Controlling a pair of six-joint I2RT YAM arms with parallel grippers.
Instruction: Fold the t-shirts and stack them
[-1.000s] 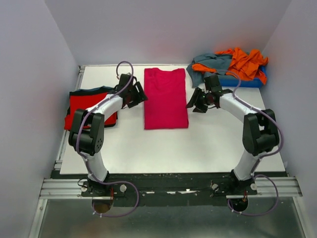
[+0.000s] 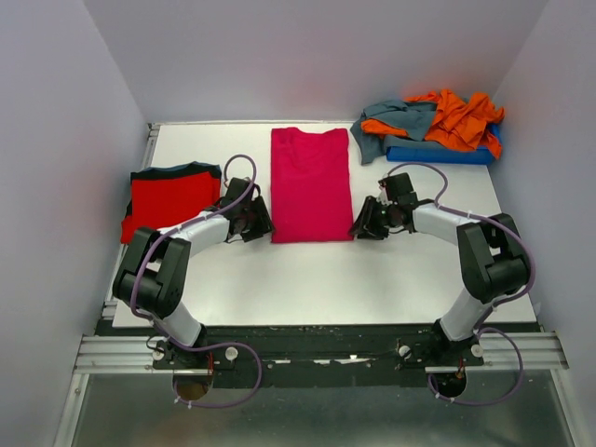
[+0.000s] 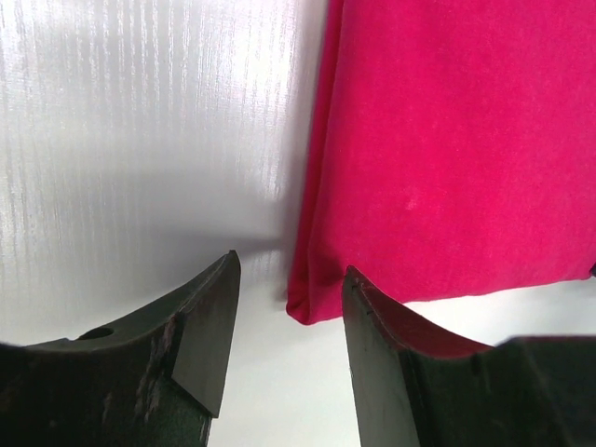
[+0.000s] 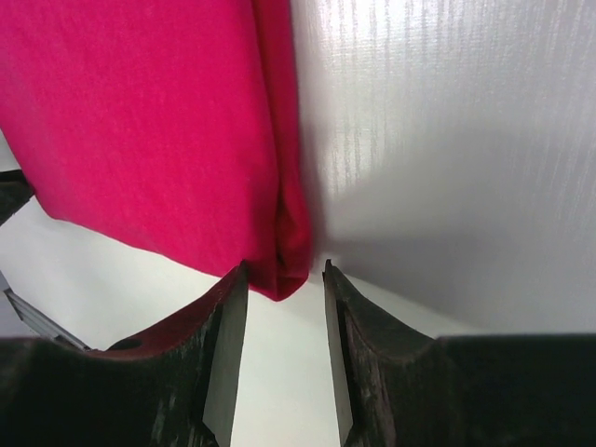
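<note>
A magenta T-shirt (image 2: 311, 182), folded into a long rectangle, lies in the middle of the white table. At its near left corner is my left gripper (image 2: 264, 228); in the left wrist view its open fingertips (image 3: 220, 275) stand beside that corner. My right gripper (image 2: 363, 227) is at the near right corner, and in the right wrist view its parted fingertips (image 4: 333, 289) straddle or sit just short of the folded edge, with nothing visibly gripped.
A red folded stack (image 2: 170, 196) with dark layers lies at the left. A blue bin (image 2: 438, 156) at the back right holds rumpled orange (image 2: 463, 121) and grey-blue clothes. The table's front is clear.
Compared with a second ago, both grippers have moved toward the front, down to the T-shirt's near corners.
</note>
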